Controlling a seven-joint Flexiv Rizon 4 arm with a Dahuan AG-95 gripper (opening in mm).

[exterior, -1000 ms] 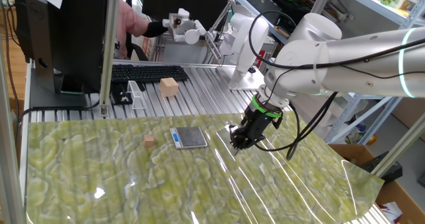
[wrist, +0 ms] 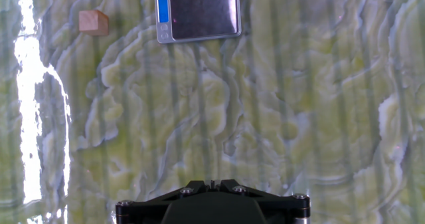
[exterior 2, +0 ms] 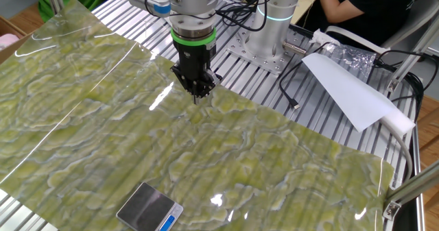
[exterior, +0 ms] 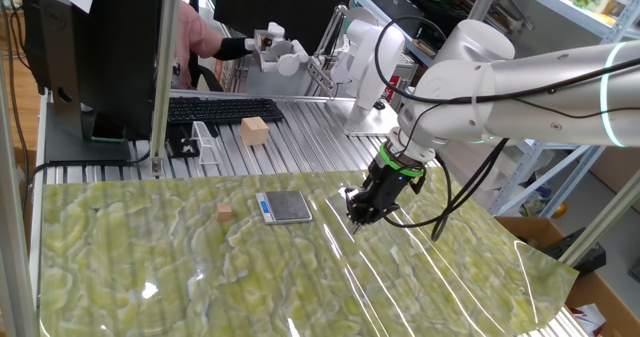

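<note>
A small wooden cube (exterior: 224, 212) lies on the green marbled mat, just left of a flat digital scale (exterior: 288, 207) with a dark plate and a blue display. In the wrist view the cube (wrist: 93, 22) is at upper left and the scale (wrist: 204, 11) is at the top edge, its plate bare. My gripper (exterior 2: 195, 96) hangs over the mat, well apart from both. Its fingertips meet at the bottom of the wrist view, shut, with nothing visible between them. In exterior view 2 the cube is out of view.
Behind the mat, a larger wooden block (exterior: 254, 131), a white stand (exterior: 206, 143) and a keyboard (exterior: 225, 110) rest on the slatted metal table. A monitor (exterior: 105, 67) rises at left. White sheets (exterior 2: 353, 90) lie near the arm's base. Most of the mat is clear.
My arm, the cube and the scale have not moved. In the background, the person's arm and the white device by it have shifted slightly.
</note>
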